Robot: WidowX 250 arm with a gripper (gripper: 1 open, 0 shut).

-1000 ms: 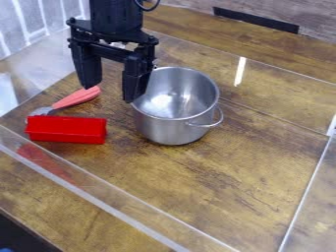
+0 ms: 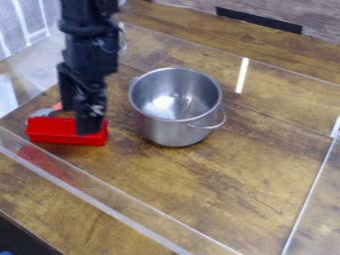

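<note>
My black gripper (image 2: pixel 83 110) is over the red box (image 2: pixel 64 137) at the left of the table, blurred, with its fingers pointing down and apart. A steel pot (image 2: pixel 178 110) with wire handles stands to its right. Whether the fingertips touch the box cannot be told. A pink utensil behind the box is mostly hidden by the gripper.
The wooden table (image 2: pixel 253 189) is clear at the front and right. A clear edge strip runs along the left, and a dark panel (image 2: pixel 279 22) stands at the back right.
My gripper has moved left and down from beside the pot's rim to over the red box, and now covers the pink utensil. The box and pot have not visibly moved.
</note>
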